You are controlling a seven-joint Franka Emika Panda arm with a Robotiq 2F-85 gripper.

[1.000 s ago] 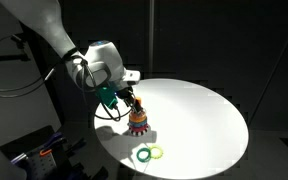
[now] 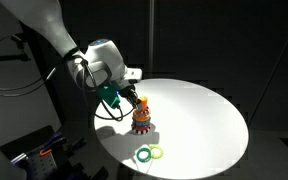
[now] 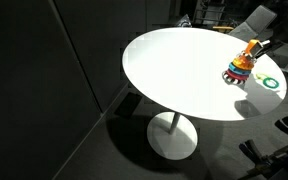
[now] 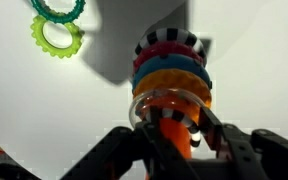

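A stacking toy of colored rings (image 2: 141,122) stands on the white round table, an orange piece at its top. In the wrist view, its blue ring (image 4: 171,62) and orange ring (image 4: 174,80) show below a clear rim, with a black-and-white striped part at the far side. My gripper is at the toy's top, its dark fingers on either side of the orange top piece (image 4: 177,134). Whether the fingers touch that piece cannot be made out.
A green ring (image 2: 143,155) and a yellow-green ring (image 2: 156,152) lie flat on the table (image 2: 199,120), near its front edge. Much of the tabletop beyond the toy is bare.
In exterior view 1 the toy now appears slightly farther right than about a second ago, and the arm's end has shifted slightly with it. The two loose rings have stayed put.
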